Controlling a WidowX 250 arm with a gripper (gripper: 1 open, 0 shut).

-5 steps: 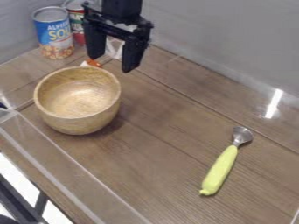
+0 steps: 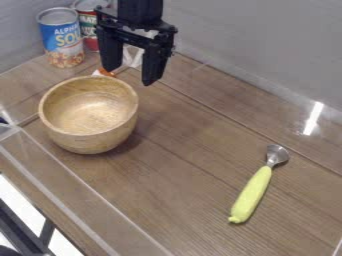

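My black gripper (image 2: pixel 132 62) hangs above the back edge of a wooden bowl (image 2: pixel 88 120), its two fingers spread apart and pointing down. I see nothing clearly held between them. A small orange object (image 2: pixel 104 72) and a white item behind it are partly hidden by the gripper. A spoon with a pale yellow-green handle (image 2: pixel 250 193) lies on the counter at the right front.
An alphabet soup can (image 2: pixel 63 40) and a red can (image 2: pixel 90 16) stand in the back left corner by the wall. The middle and right of the wooden counter (image 2: pixel 187 160) are mostly clear.
My gripper has shifted very slightly above the bowl; everything else stays in place.
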